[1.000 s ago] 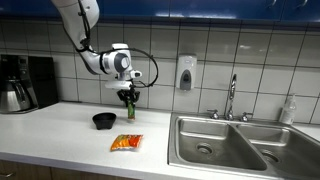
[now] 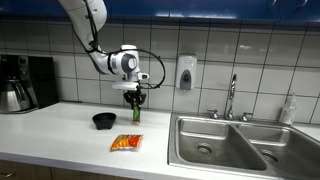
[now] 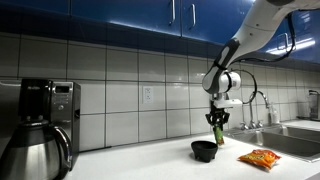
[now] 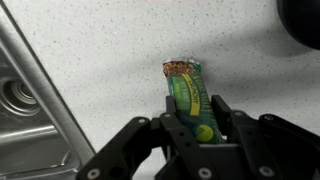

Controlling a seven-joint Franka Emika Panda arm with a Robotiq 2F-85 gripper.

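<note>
A green tube-shaped item [image 4: 187, 92] with a brownish end is held between the fingers of my gripper, which is shut on it. In exterior view 1 the green item [image 2: 136, 115] hangs upright below the gripper [image 2: 134, 98], just right of a black bowl [image 2: 104, 121]. Exterior view 2 shows the green item [image 3: 219, 135] close to the bowl [image 3: 204, 151]; whether its lower end touches the counter I cannot tell. An orange packet [image 2: 127, 143] lies flat on the counter, nearer the front.
A double steel sink [image 2: 205, 148] with a faucet [image 2: 231, 99] takes up the counter's right side. A coffee maker [image 3: 42, 130] stands at the other end. The white counter [image 2: 60, 140] is clear between the coffee maker and the bowl.
The gripper and the green item have shifted slightly to the right and a little lower. The bowl and the orange packet have stayed in place.
</note>
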